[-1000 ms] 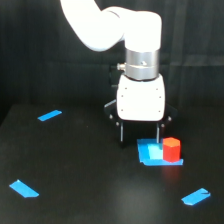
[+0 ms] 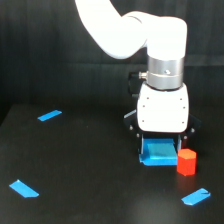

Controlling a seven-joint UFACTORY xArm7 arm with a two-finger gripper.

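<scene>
The white gripper point(image 2: 160, 143) is low over the blue square point(image 2: 158, 158), pointing down. Its thin dark fingers stand wide apart, one near each side of the square, and I see nothing held between them. Just right of the square is a small red block point(image 2: 187, 162), close to the right finger; whether they touch is unclear. The gripper's body hides the back part of the square.
Blue tape strips lie on the dark table: one at the back left point(image 2: 50, 115), one at the front left point(image 2: 24, 188) and another at the front right point(image 2: 196, 197). Table space left of the square is clear.
My gripper has moved right and lower, over the blue square. The red block has shifted right and toward the camera, from on the square to beside its right edge.
</scene>
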